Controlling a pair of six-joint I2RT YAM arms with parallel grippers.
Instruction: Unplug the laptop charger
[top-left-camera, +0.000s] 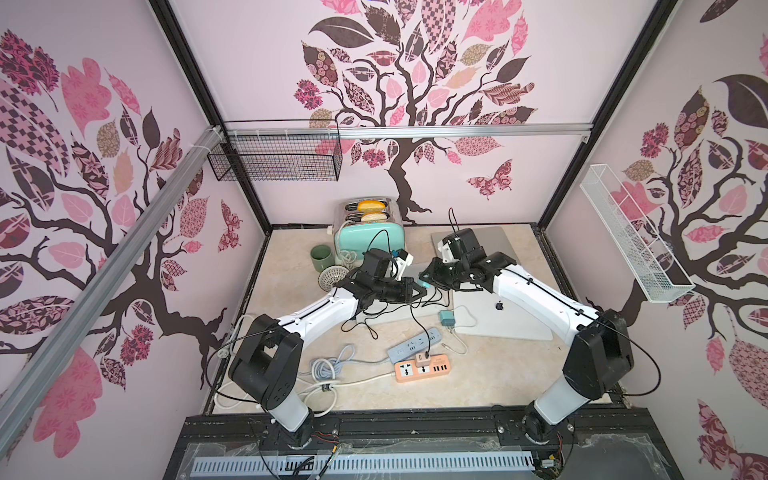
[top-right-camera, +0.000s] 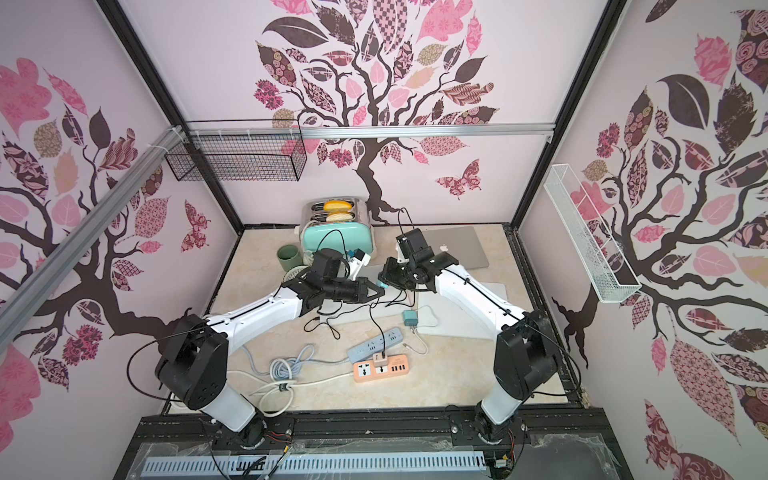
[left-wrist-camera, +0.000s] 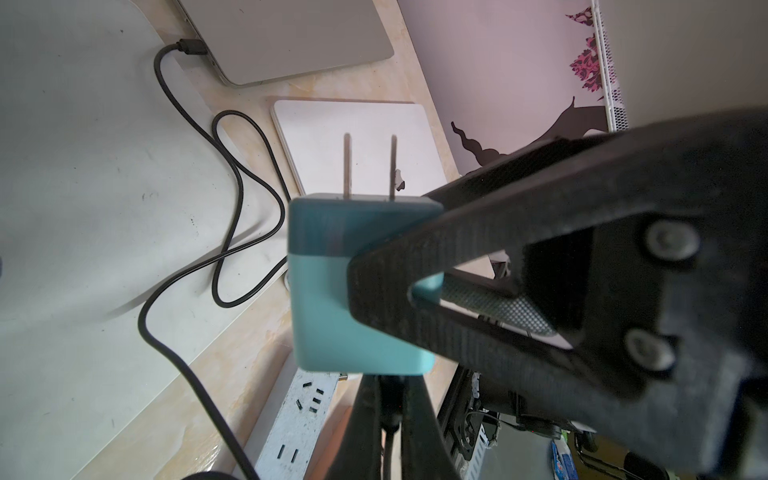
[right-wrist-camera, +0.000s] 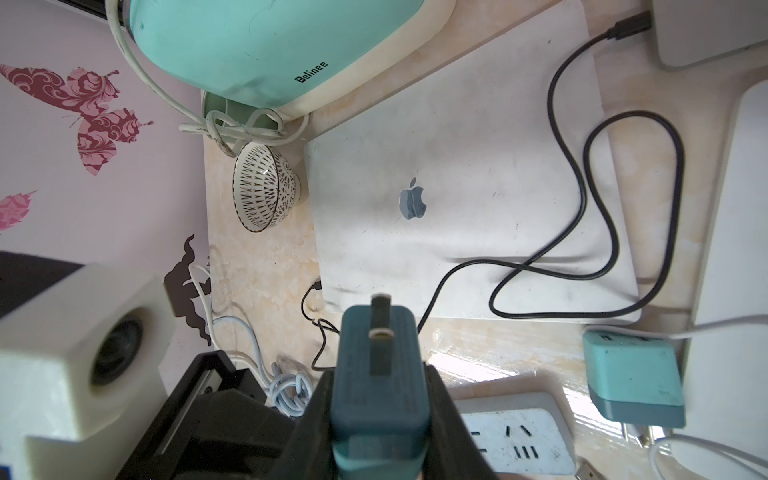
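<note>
A teal charger with two metal prongs (left-wrist-camera: 369, 280) is held in the air over the laptops. My right gripper is shut on its sides, the prongs pointing toward the right wrist camera. Under the charger, a black cable plug (left-wrist-camera: 390, 392) meets its lower face; I cannot tell how far in it sits. My left gripper is shut on that plug. The black cable (left-wrist-camera: 240, 200) loops over a silver laptop (right-wrist-camera: 464, 192), and a black cable end is in a grey laptop (right-wrist-camera: 708, 32). In the top left view the two grippers are nearly tip to tip.
A second teal charger (right-wrist-camera: 633, 376) lies on the table beside a white laptop (top-left-camera: 520, 312). Toward the front are a grey power strip (top-left-camera: 414, 344) and an orange one (top-left-camera: 432, 369) with a plug in it. A toaster (top-left-camera: 369, 237) stands behind. The front right table is clear.
</note>
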